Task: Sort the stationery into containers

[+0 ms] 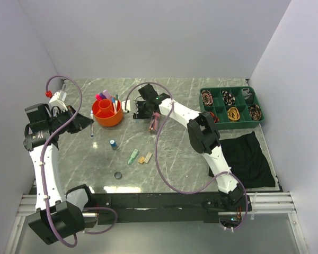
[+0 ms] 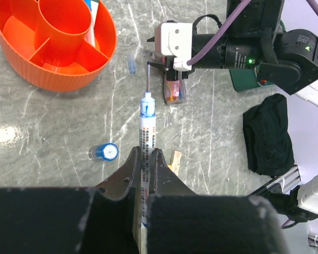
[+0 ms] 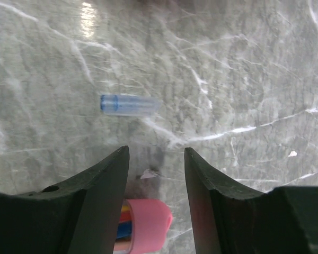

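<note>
My left gripper is shut on a slim white pen [image 2: 148,127] with a light-blue collar and an uncovered tip, held left of the round orange organizer [image 1: 107,123]. The organizer has several pens in it. A clear cap with a blue end [image 3: 130,105] lies on the table ahead of my right gripper. That gripper's fingers are apart, with tabletop and a jar's pink lid showing below between them. Beneath its left finger shows a clear jar with a pink lid [image 3: 151,227]. A blue-capped stick [image 1: 113,144], a green tool [image 1: 133,156] and small block pieces [image 1: 144,159] lie on the table.
A green divided tray [image 1: 233,125] holding coiled bands stands at the back right. In front of it a black cloth [image 1: 248,161] lies spread out. A small round item [image 1: 118,175] sits near the front edge. The central right tabletop is clear.
</note>
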